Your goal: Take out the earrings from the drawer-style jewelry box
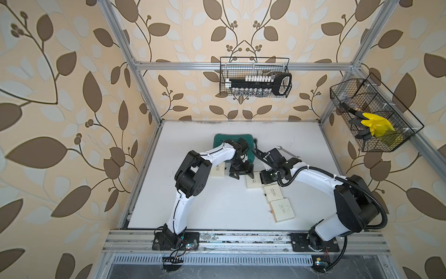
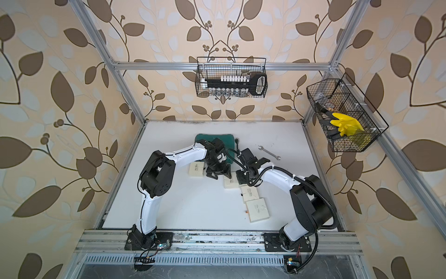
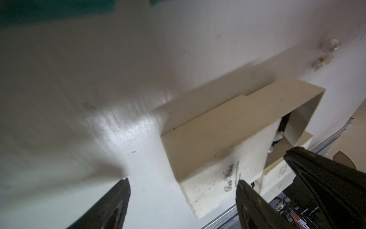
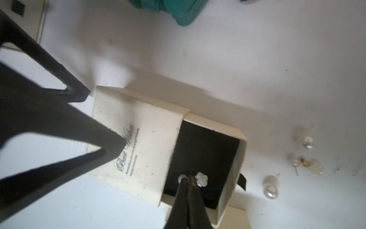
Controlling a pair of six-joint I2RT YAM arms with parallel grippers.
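Note:
The cream jewelry box lies flat with its drawer pulled partway out to the right, showing a black lining. In the drawer are a flower-shaped earring and a small pearl beside it. My right gripper is shut, its tips over that pearl in the right wrist view; nothing shows between them, and contact is unclear. My left gripper stands with its fingers apart at the sleeve end; whether they touch the box cannot be made out. On the table lie two pearl studs and a flower-and-pearl earring.
More cream boxes stand close by: two toward the front, and one at the left. A green item lies behind the left gripper. A wrench rests at the back right. The front left table is clear.

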